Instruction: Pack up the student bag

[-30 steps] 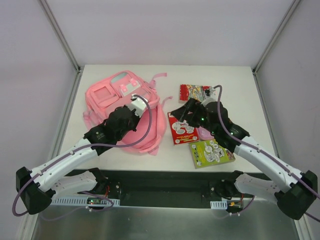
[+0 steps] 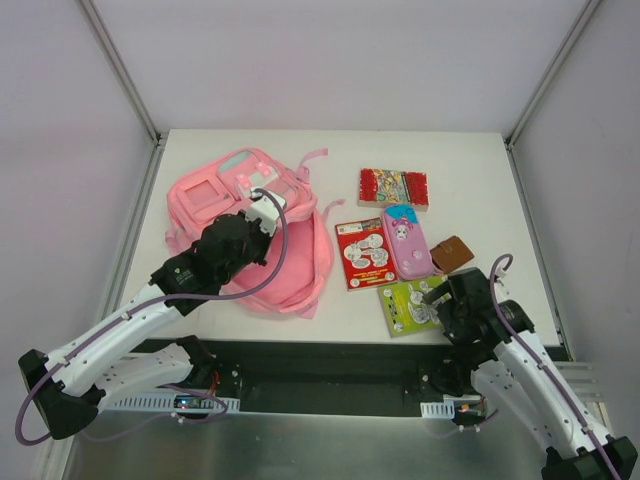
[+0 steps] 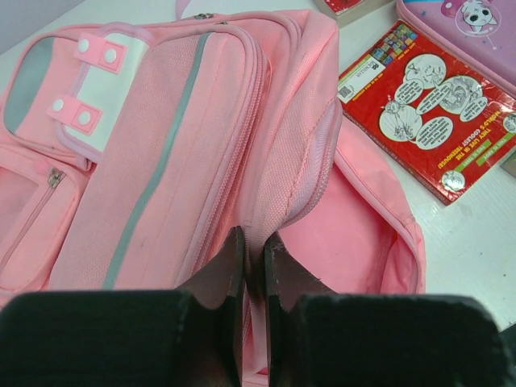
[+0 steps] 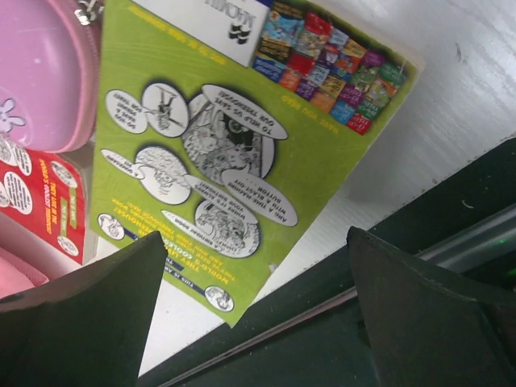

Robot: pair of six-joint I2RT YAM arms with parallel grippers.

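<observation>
The pink bag [image 2: 300, 270] lies on the left of the table, its main compartment open. My left gripper is shut on the bag's pink fabric edge, holding it up. My right gripper stands open over the green book [image 4: 201, 161], with nothing between its fingers. A red book [image 2: 366, 255] and a pink pencil case [image 2: 407, 240] with a blue top lie between bag and right arm. A brown item [image 2: 451, 253] lies beside the case, and a colourful red-edged book [image 2: 393, 187] lies behind.
The white table [image 2: 480, 170] is clear at the back right. A dark front edge [image 4: 435, 210] runs just beside the green book, under my right gripper.
My right arm has swung right and toward the front, from above the red book and pencil case to the green book. My left gripper has shifted very slightly.
</observation>
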